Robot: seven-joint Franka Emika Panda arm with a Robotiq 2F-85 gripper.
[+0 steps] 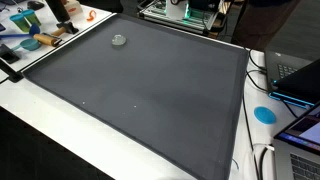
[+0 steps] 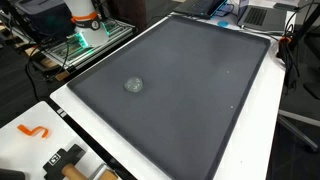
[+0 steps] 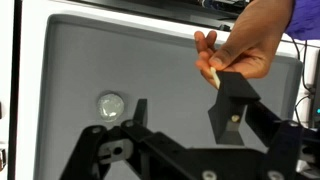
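Note:
A small round clear disc [image 1: 119,40] rests on the grey tray [image 1: 140,90], near its far left part in exterior view 1. The same disc [image 2: 133,85] shows in exterior view 2, and the disc [image 3: 110,105] appears at left in the wrist view. My gripper is open, seen only in the wrist view. A dark block-like object [image 3: 232,92] lies between its fingers, close to the right one. A person's hand [image 3: 245,50] reaches in from the top, its fingertips at that object. Whether the object touches my finger is unclear.
Several tools, including a blue cup-like item [image 1: 30,44], crowd the far left in exterior view 1. A blue disc [image 1: 265,115] and a laptop [image 1: 298,160] lie right of the tray. Most of the tray surface is clear.

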